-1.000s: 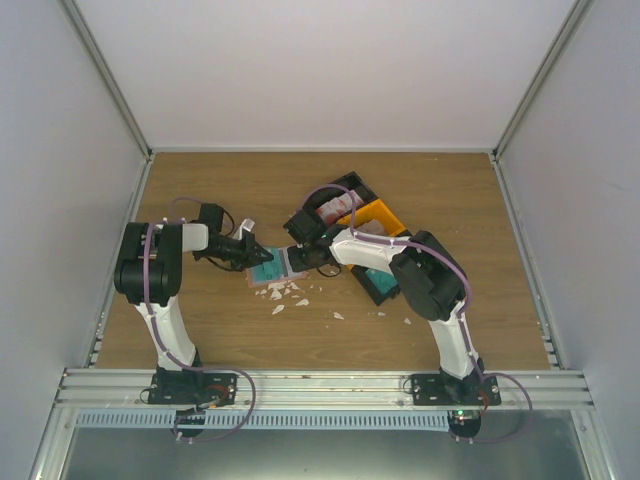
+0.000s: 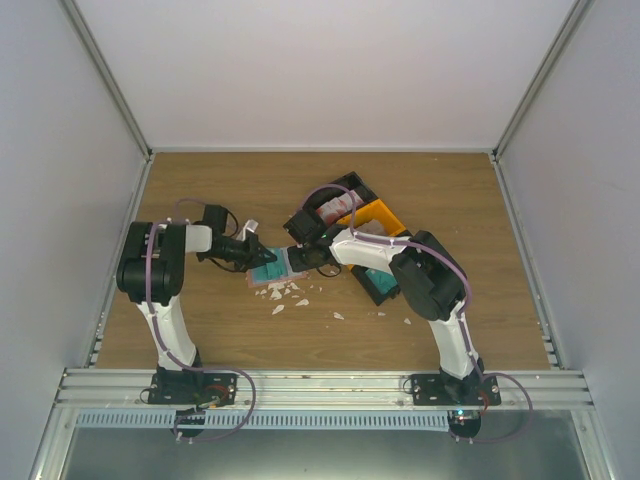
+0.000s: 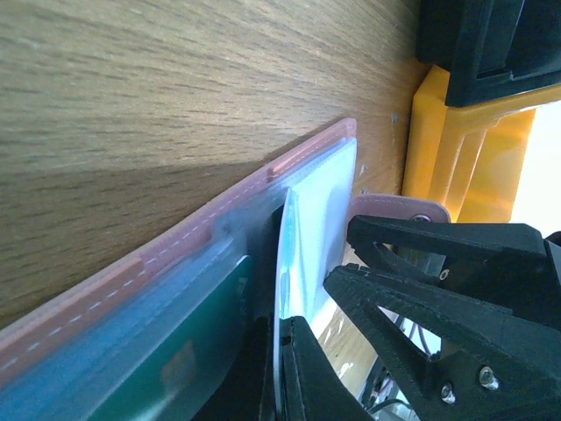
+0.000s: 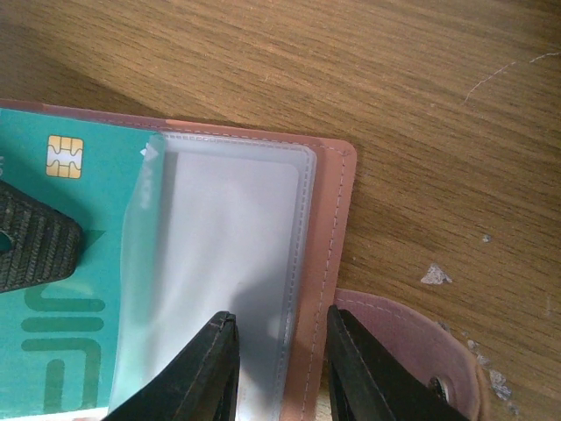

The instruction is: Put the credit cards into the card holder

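The open card holder, pink-brown with stitched edges and clear sleeves, lies flat on the table. A teal card with a gold chip covers its left side in the right wrist view, its right edge under a strip of clear film. My left gripper is shut, its tips low over the holder; a thin teal card, seen edge-on, is held between them. In the right wrist view a dark left fingertip rests over the card. My right gripper stands part open above the holder's right border, nothing seen between its fingers.
Right of the holder are a yellow bin and black bins with cards. Pale scraps or marks dot the wood in front of the holder. The table's back and front areas are otherwise clear.
My left gripper has shifted slightly to the right and down over the holder. The right arm and the holder look the same.
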